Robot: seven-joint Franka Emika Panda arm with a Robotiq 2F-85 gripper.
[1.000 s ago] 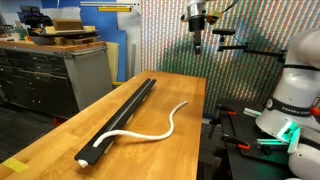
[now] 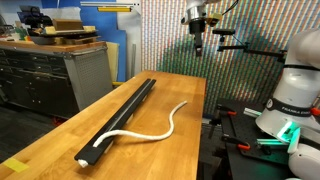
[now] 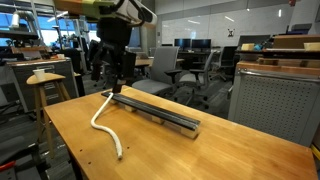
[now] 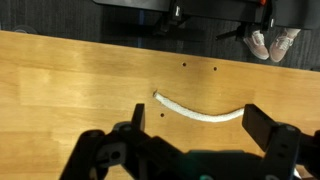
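Observation:
A white flexible tube or rope (image 2: pixel 150 136) lies curved on the wooden table (image 2: pixel 185 150). Part of it crosses the long black rail (image 2: pixel 125 110), while its other end rests loose on the wood. Exterior view 2 shows the same white piece (image 3: pixel 100 125) beside the rail (image 3: pixel 160 115). My gripper (image 2: pixel 197 50) is high above the far part of the table, well clear of both. In the wrist view my gripper is open, its fingers (image 4: pixel 124 142) wide apart, with nothing held; the white piece (image 4: pixel 195 114) appears far below, its right end hidden by a finger.
A grey drawer cabinet (image 2: pixel 40 78) stands along the table's left side. In exterior view 2 a stool (image 3: pixel 48 85) and office chairs (image 3: pixel 163 65) are behind. The table's wide right part is bare there. Someone's shoes (image 4: pixel 275 45) show at the wrist view's top right.

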